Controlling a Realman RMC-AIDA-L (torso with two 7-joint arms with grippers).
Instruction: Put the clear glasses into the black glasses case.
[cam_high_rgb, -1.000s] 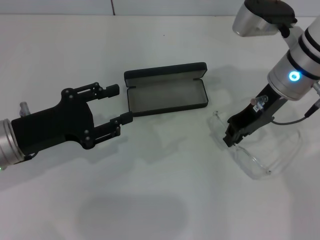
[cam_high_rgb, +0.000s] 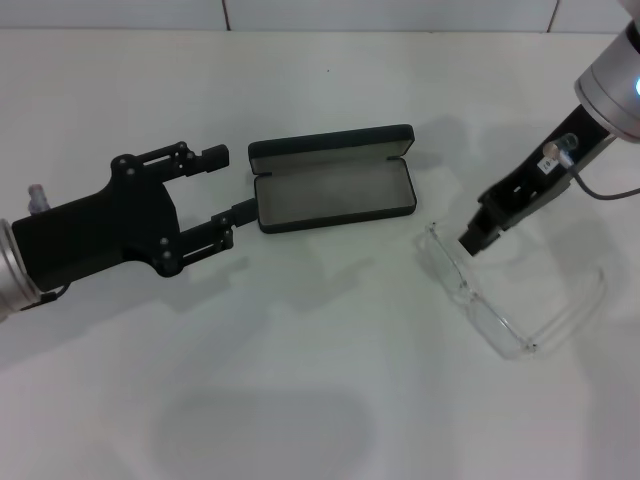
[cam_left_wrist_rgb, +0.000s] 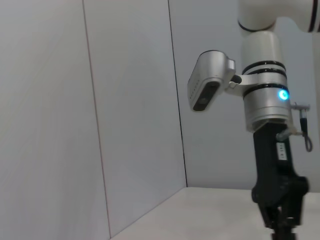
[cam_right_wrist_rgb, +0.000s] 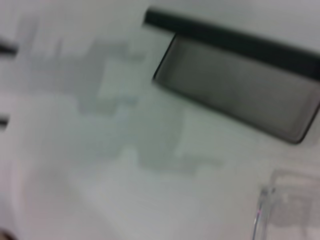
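The clear glasses (cam_high_rgb: 466, 293) lie on the white table at the right, one temple spread out to the right; part of their frame (cam_right_wrist_rgb: 259, 216) shows at the lower right of the right wrist view. Just above and beside them is my right gripper (cam_high_rgb: 474, 240), its fingers together and nothing seen between them. The left wrist view also shows it, blurred, at the lower right. At the back centre the black glasses case (cam_high_rgb: 338, 222) lies with its lid raised and its grey inside empty. My left gripper (cam_high_rgb: 229, 186) stands open and empty beside the case's left end.
Bare table (cam_high_rgb: 330, 340) stretches in front of the case and to the left of the glasses. A pale wall (cam_left_wrist_rgb: 135, 100) bounds the back. Shadows of the arms fall across the table.
My right gripper has drawn up and back from over the glasses, which stay in the same place. The left gripper has shifted slightly left. The case has not moved.
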